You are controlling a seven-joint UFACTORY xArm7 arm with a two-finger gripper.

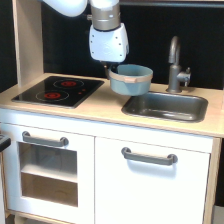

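Note:
A blue-grey pot point(132, 86) is at the left end of the sink, in front of part of its basin. From above, my gripper point(109, 68) reaches down to the pot's left side and is shut on it. The fingertips are small and dark here, so the exact grip is hard to make out. The pot looks roughly level; whether its bottom touches anything cannot be told. The sink point(180, 114) lies at the right of the counter, its visible basin empty.
A dark faucet point(177, 68) rises behind the sink, to the right of the pot. The black stove top point(58, 91) with red rings is bare on the left. Below the wooden counter point(100, 112) are an oven-like door and a white cabinet point(150, 185) with grey handles.

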